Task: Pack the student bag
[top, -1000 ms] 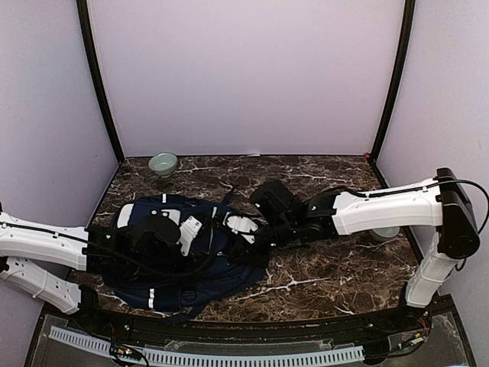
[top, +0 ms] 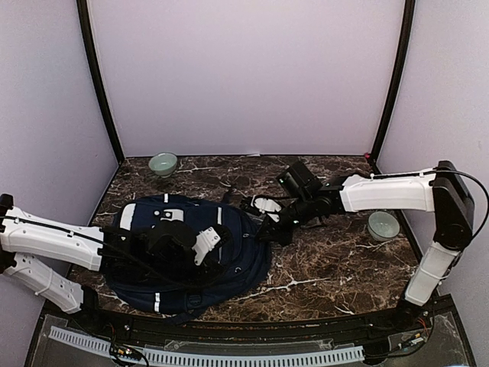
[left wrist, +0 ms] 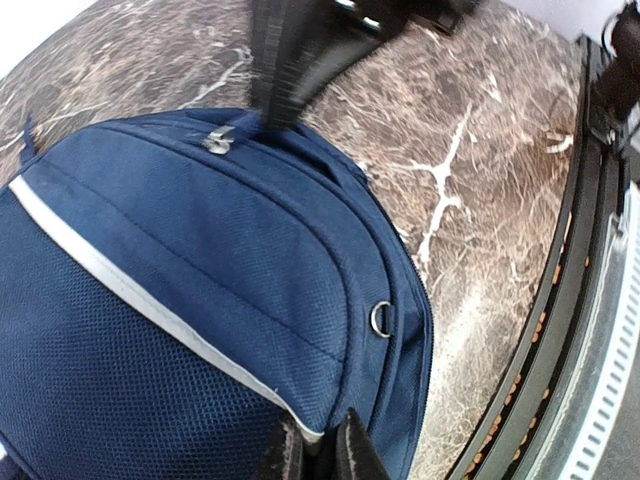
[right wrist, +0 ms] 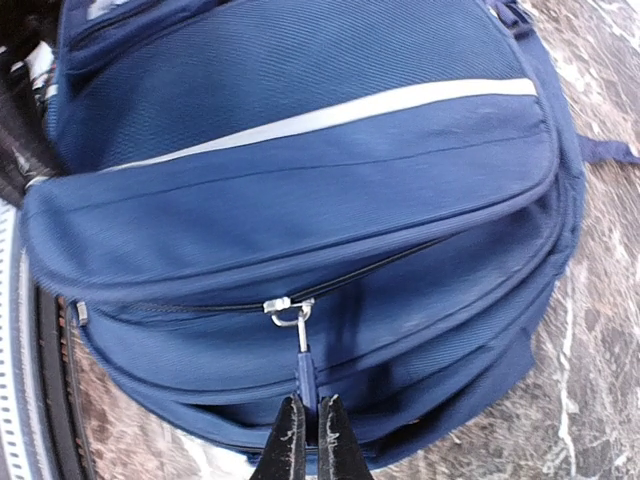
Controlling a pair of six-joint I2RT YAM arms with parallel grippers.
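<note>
The navy student bag [top: 145, 283] lies flat on the left half of the marble table. In the right wrist view, my right gripper is shut on the blue zipper pull [right wrist: 306, 372], whose metal slider [right wrist: 289, 306] sits midway along a front pocket's zipper. My left gripper is shut on the bag's fabric, at the lower end of the white strip [left wrist: 150, 305]. From above, the left gripper's tips are hidden by its own arm, while the right one stands at the bag's right side.
A pale green bowl [top: 163, 164] stands at the back left and another bowl [top: 383, 225] at the right. Bare marble table [top: 336, 275] lies right of the bag. A dark rail [top: 252, 326] runs along the front edge.
My right gripper has moved rightward and back along the pocket edge, with the zipper slider now away from the left gripper. The left gripper has shifted only slightly, keeping the fabric.
</note>
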